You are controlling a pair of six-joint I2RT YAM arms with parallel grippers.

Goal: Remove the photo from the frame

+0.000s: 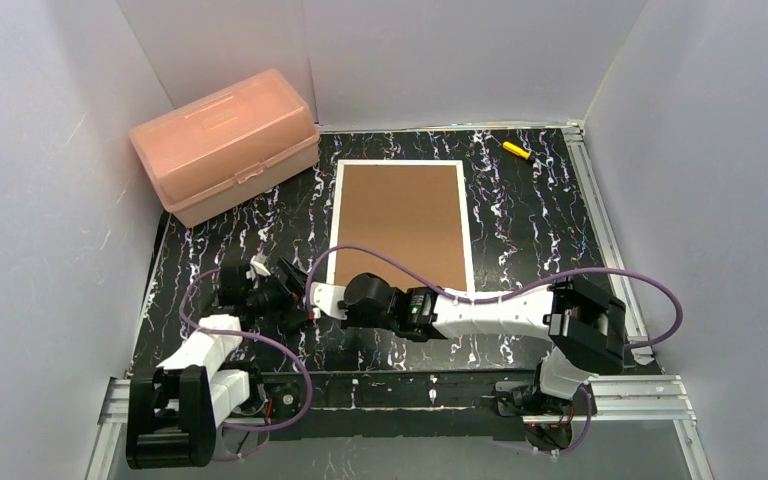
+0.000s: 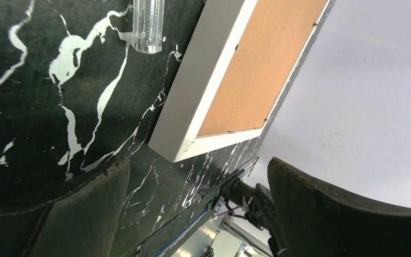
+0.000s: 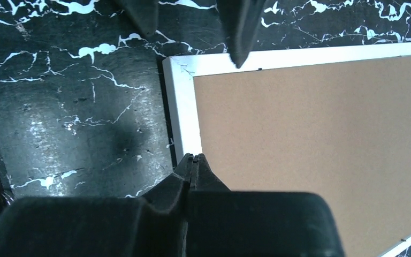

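The photo frame point(image 1: 400, 220) lies face down, its brown backing point(image 3: 310, 139) inside a white border. Small dark tabs show along the inner edge of the border. My right gripper is shut with nothing between its fingertips; in the right wrist view these appear over the short border near a corner, and the border is outside them. My left gripper stands wide open beside the same corner, nothing between its fingers. In the top view the right arm hides the near edge of the frame.
A pink toolbox point(image 1: 225, 145) stands at the back left. A yellow-handled tool point(image 1: 516, 151) lies at the back right. Beside the frame's long side is a clear plastic rod point(image 2: 149, 27). Marble table is free right of the frame.
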